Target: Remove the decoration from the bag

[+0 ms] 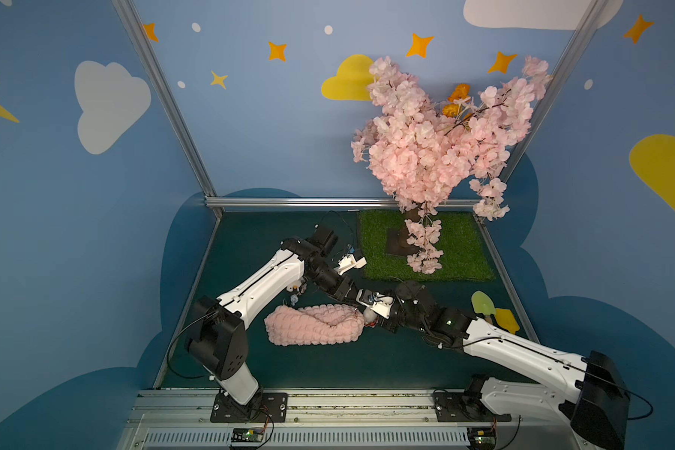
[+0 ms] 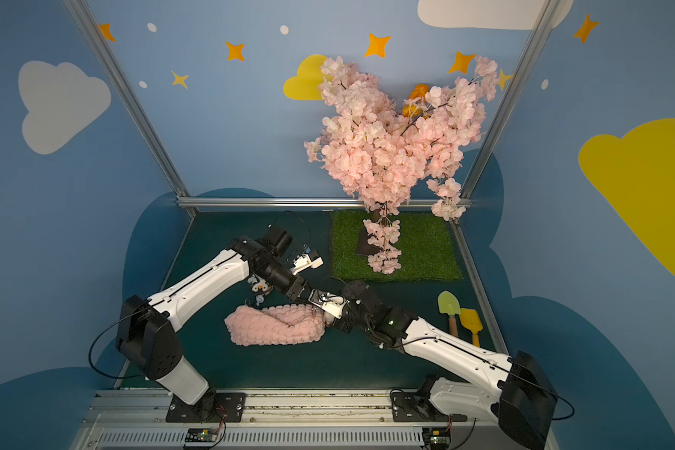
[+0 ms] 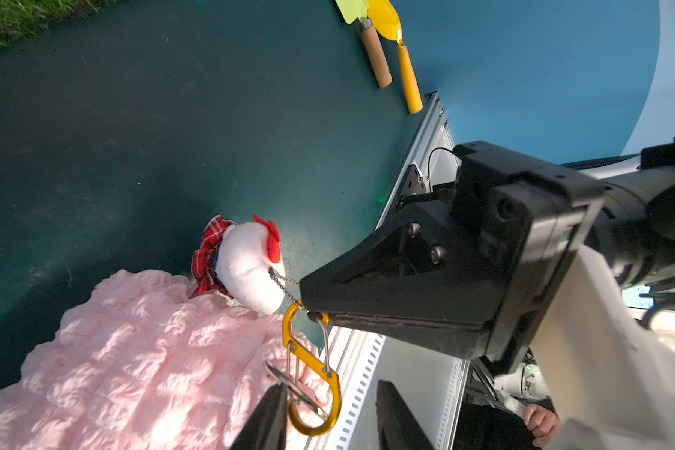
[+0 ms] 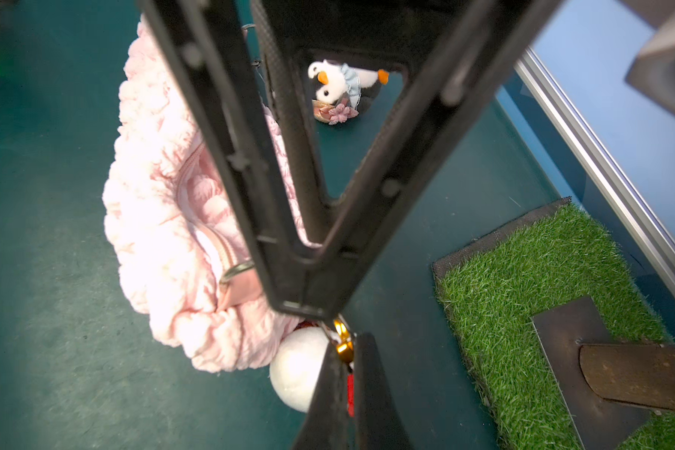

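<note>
The pink puffy bag (image 1: 315,327) lies on the dark green floor. At its right end is the decoration, a white plush bird (image 3: 249,266) with red comb and plaid cloth; a chain ties it to a yellow carabiner (image 3: 304,352). A silver ring (image 3: 296,391) runs through the carabiner's lower loop. My right gripper is shut on the carabiner's upper end. My left gripper stands part open around the lower loop, its left finger (image 3: 266,420) close beside it and a clear gap on the right.
A white plush (image 4: 341,90) bird with an orange beak lies beyond the bag. The blossom tree (image 1: 427,142) stands on a grass mat (image 1: 457,247) at the back right. Two toy shovels (image 2: 457,311) lie at the right. The two arms are very close together.
</note>
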